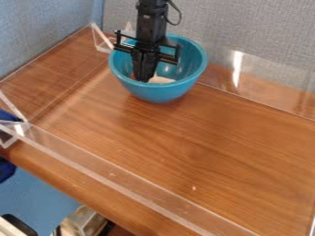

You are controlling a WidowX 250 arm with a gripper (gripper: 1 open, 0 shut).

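Note:
My black gripper (144,74) reaches down into a turquoise bowl (180,85) at the back of the wooden table, its fingers inside the bowl on the left of centre. The fingers look shut. A small light beige object (160,80) lies in the bowl just right of the fingertips; whether anything is between them is hard to see.
The wooden table (191,157) is clear in front of the bowl, with transparent strips along its edges. A grey textured wall stands behind. Dark blue objects and other items sit off the table at the lower left.

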